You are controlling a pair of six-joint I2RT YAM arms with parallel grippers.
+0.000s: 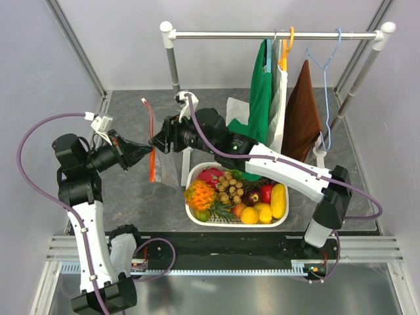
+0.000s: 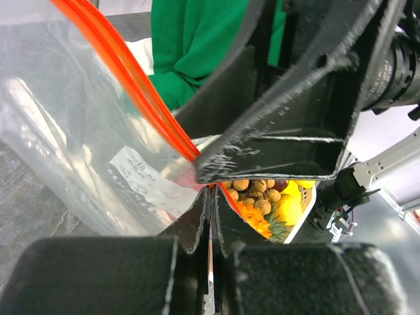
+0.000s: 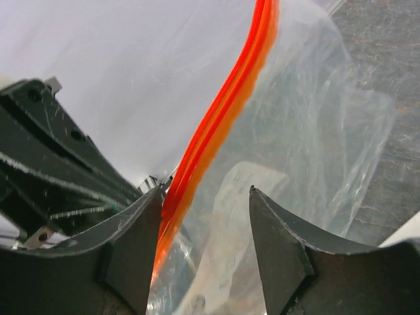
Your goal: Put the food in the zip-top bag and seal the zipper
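A clear zip bag with an orange-red zipper hangs upright between my grippers. My left gripper is shut at the zipper edge; in the left wrist view its fingertips meet there. My right gripper is beside it; in the right wrist view its fingers stand part open, with the zipper strip running by the left finger. Fruit and other food lie in a white basket below right.
A rack with green, white and brown cloths on hangers stands at the back right. Bare grey floor is free at the left, with walls at both sides.
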